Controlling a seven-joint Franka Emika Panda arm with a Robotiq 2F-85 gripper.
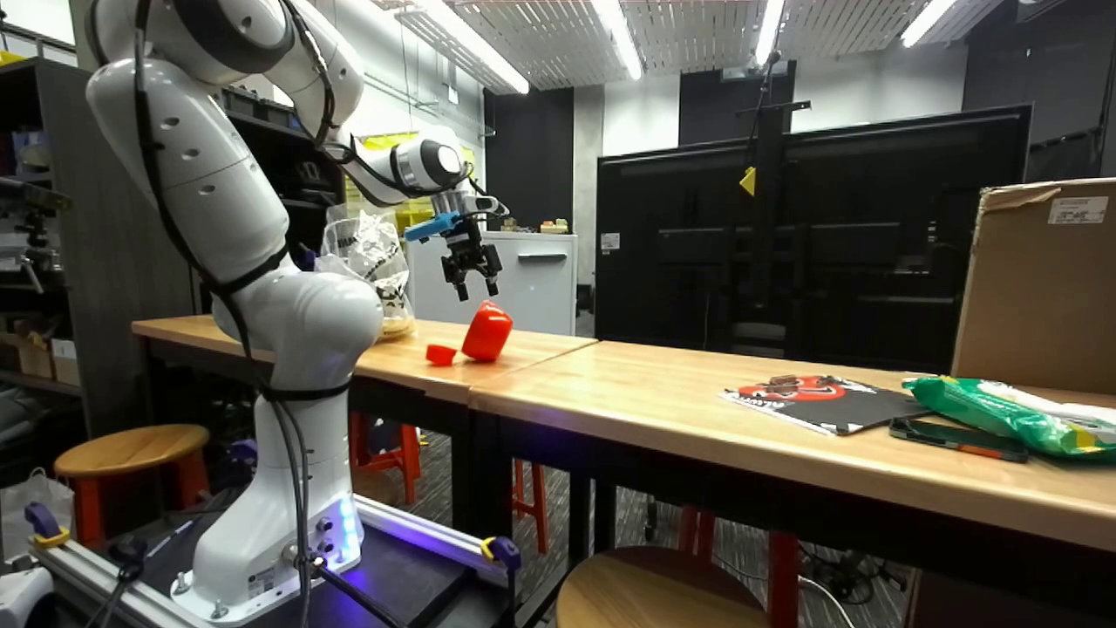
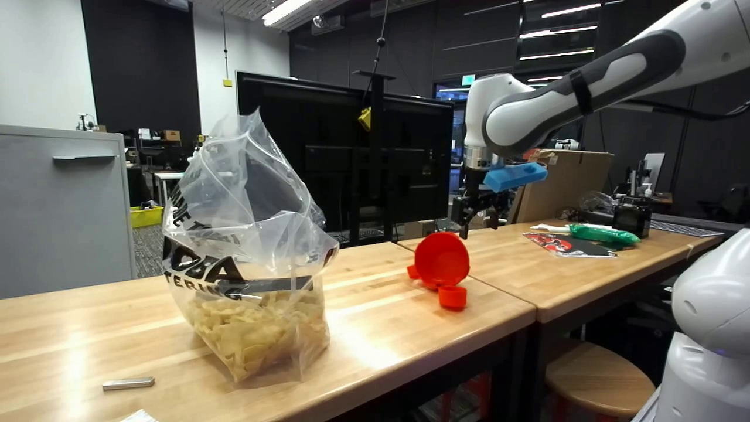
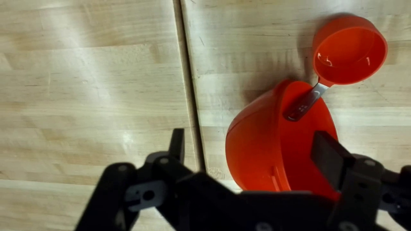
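A red bowl-like container lies tipped on the wooden table, its opening facing the viewer in exterior view 2. Beside it is a small red measuring cup, whose metal handle reaches over the container's rim. My gripper hangs above the container, clear of it, with the fingers apart and nothing held between them. Seen from the wrist, the left finger is over bare table and the right finger overlaps the container's opening. The container's lower end is hidden behind the gripper.
A clear plastic bag of chips stands on the same table, near a small metal bar. Farther along lie a dark printed sheet, a green packet and a large cardboard box. The tabletop between is mostly clear.
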